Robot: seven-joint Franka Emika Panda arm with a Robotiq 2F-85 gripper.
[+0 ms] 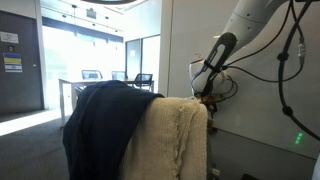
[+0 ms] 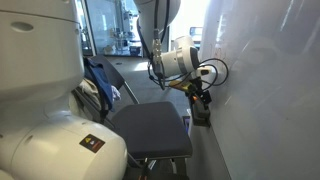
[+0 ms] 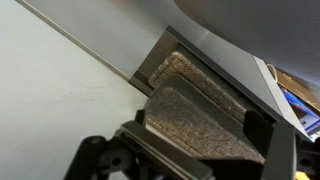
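Note:
My gripper is open in the wrist view, one dark finger on each side. Beyond the gap between them lies a brown-grey, felt-like block (image 3: 195,118) with a second fuzzy strip along its upper side, perhaps an eraser. No contact with the fingers can be made out. In exterior view 2 the gripper (image 2: 199,98) hangs beside the white wall, past the grey chair seat. From exterior view 1, the arm's lower end (image 1: 208,100) sits just above the cloth-covered chair back, which hides what is below.
A smooth white wall panel (image 2: 262,80) stands close to the arm. The dark grey chair seat (image 2: 152,128) takes up the floor before it. Dark blue cloth (image 1: 105,125) and cream cloth (image 1: 170,135) drape a chair back. Loose cables (image 1: 283,85) hang along the arm.

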